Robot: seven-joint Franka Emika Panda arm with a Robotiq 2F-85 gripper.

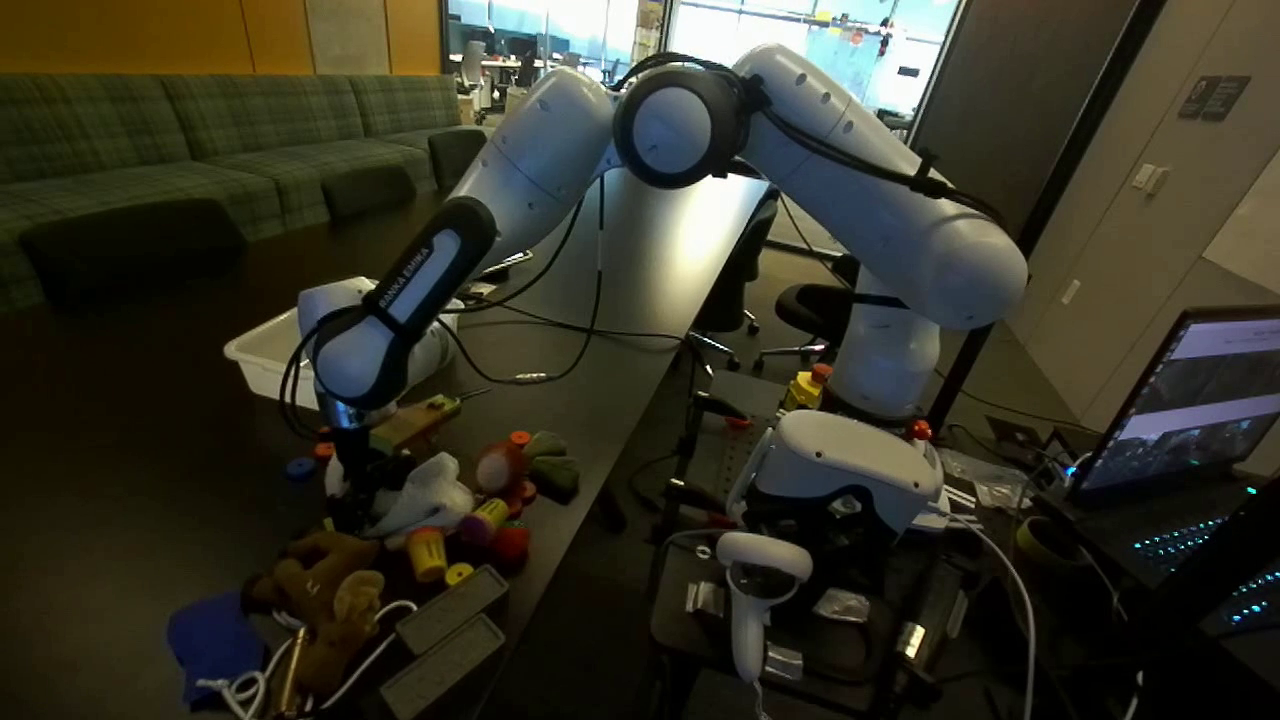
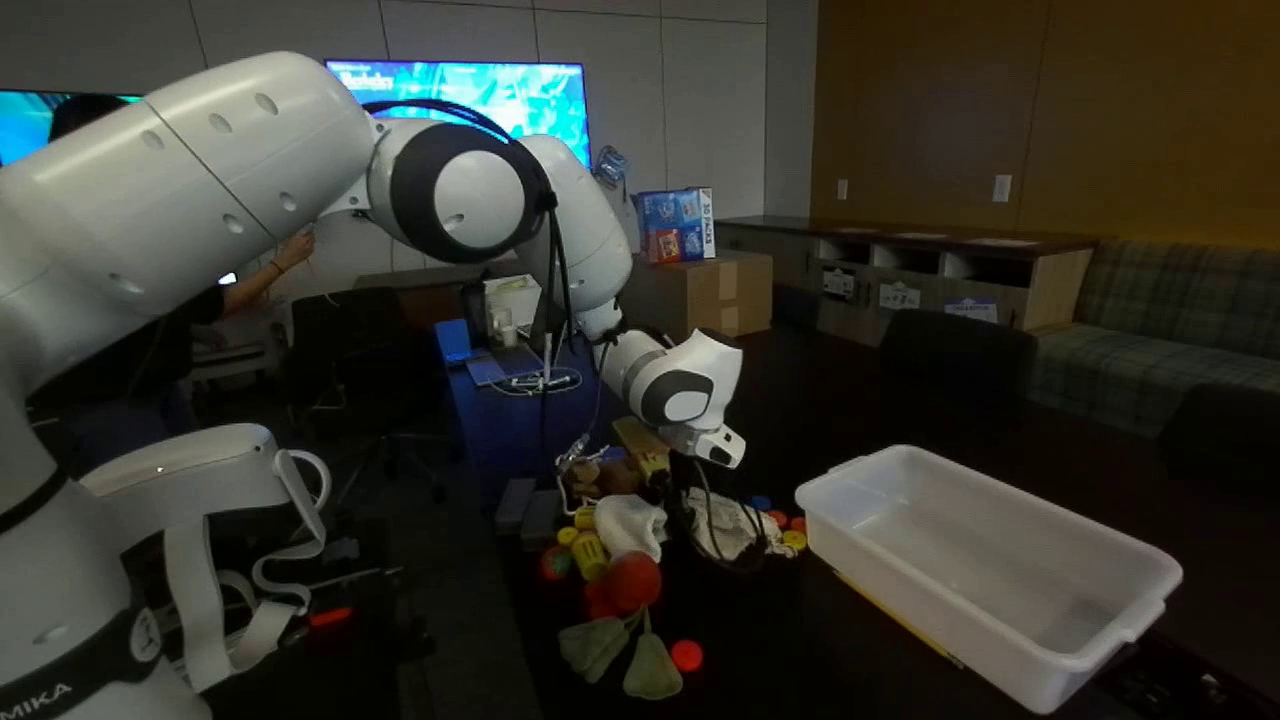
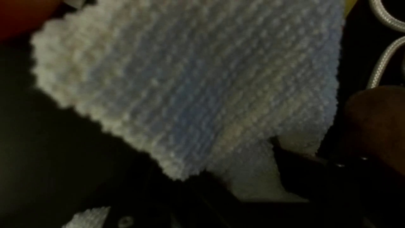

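My gripper (image 1: 348, 494) is down at the pile of objects on the dark table, its fingertips partly hidden. Ribbed whitish cloth (image 3: 197, 83) fills most of the wrist view and runs down between the dark fingers, which are shut on it. From outside, white cloth (image 1: 426, 494) lies right beside the gripper. A brown plush toy (image 1: 321, 588) and a blue cloth piece (image 1: 214, 648) with white cord rest in front of it.
A white plastic bin (image 2: 984, 576) stands empty on the table beside the pile. Two grey blocks (image 1: 444, 666), a red ball (image 2: 626, 582), green leaf-like pieces (image 2: 650, 666) and yellow tubs (image 1: 426, 552) lie close around. Table left of the pile is clear.
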